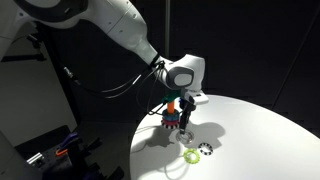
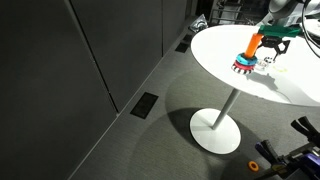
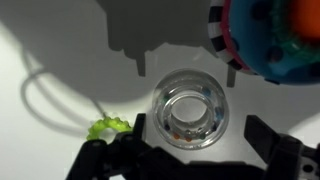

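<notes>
A clear ring with small coloured bits inside (image 3: 190,133) lies flat on the white table, centred in the wrist view. My gripper is above it, fingers apart, with one dark finger (image 3: 140,150) to the ring's left and the other to its right. Nothing appears gripped. Close by stands a stack of colourful rings (image 1: 170,121) with an orange piece (image 1: 170,106) on top; the wrist view cuts it off at the upper right. Exterior view 1 shows the clear ring (image 1: 184,136) just below the fingers.
A lime green ring (image 1: 191,156) and a black-and-white ring (image 1: 205,148) lie near the clear one. The round white table (image 1: 255,140) is bare to the right. An orange ring (image 2: 253,166) rests on the floor in exterior view 2.
</notes>
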